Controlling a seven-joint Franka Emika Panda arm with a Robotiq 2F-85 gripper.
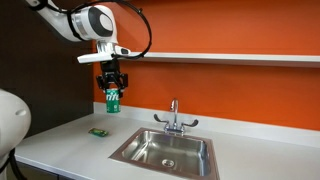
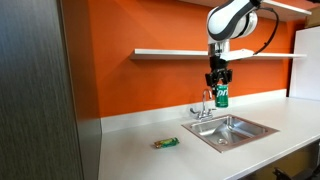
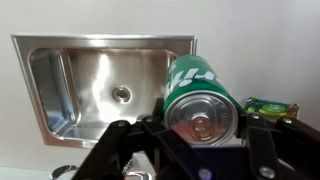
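Note:
A green and white soda can [image 1: 112, 100] hangs upright in the air, and my gripper [image 1: 111, 84] is shut on its upper part. In exterior view 2 the can [image 2: 222, 96] shows below the gripper [image 2: 219, 82]. The wrist view looks down on the can's silver top [image 3: 201, 120], with dark gripper fingers [image 3: 262, 138] close around it. A small green and yellow packet [image 1: 98, 132] lies flat on the white counter; in the wrist view the packet [image 3: 270, 107] appears to the right of the can.
The steel sink [image 1: 168, 151] is set into the counter [image 1: 70, 148], with a faucet [image 1: 175, 116] at its back. A white shelf [image 1: 220, 59] runs along the orange wall. Bare counter extends on the right side of the sink.

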